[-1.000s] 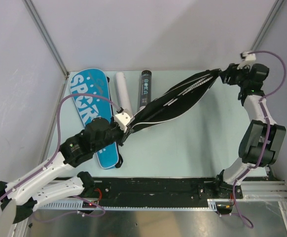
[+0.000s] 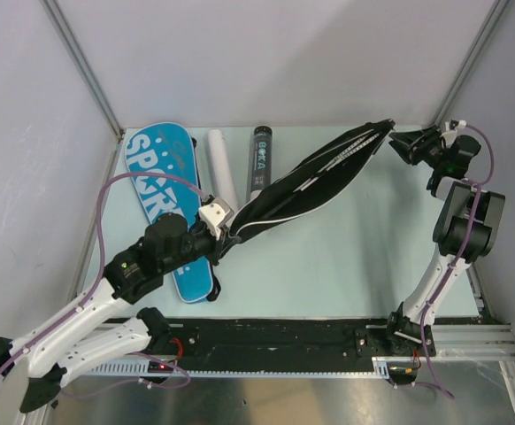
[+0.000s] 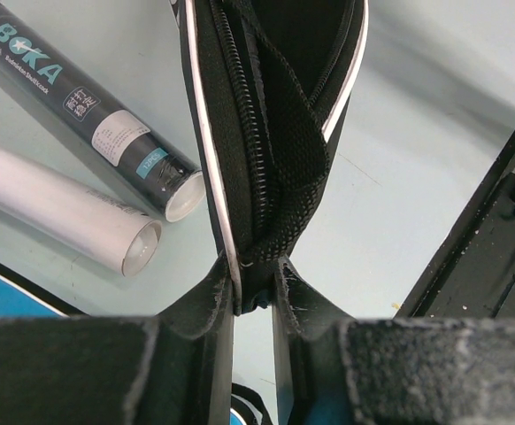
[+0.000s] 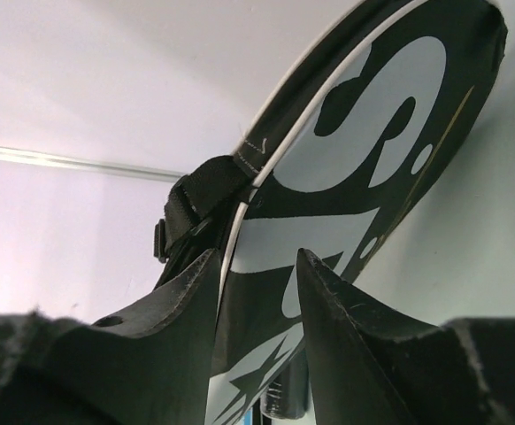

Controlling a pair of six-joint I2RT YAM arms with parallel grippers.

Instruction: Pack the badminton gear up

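Observation:
A black racket bag (image 2: 324,177) with white piping is held raised, slanting across the middle in the top view. My left gripper (image 2: 231,237) is shut on its narrow lower-left end; the left wrist view shows the bag's zipped, mesh-lined end (image 3: 262,204) pinched between the fingers. Just right of the bag's upper-right end, my right gripper (image 2: 394,142) stands open. In the right wrist view the bag's lettered face (image 4: 364,177) lies beyond the parted fingers (image 4: 200,274). Whether a finger touches its edge I cannot tell.
A blue racket bag (image 2: 165,190) lies on the left of the white table. Beside it are a white tube (image 2: 220,164) and a dark BOKA shuttlecock tube (image 2: 260,159), partly behind the held bag. The table's right half is clear.
A second ago my right gripper was at the bag's upper-right tip. The left gripper and bag have hardly moved.

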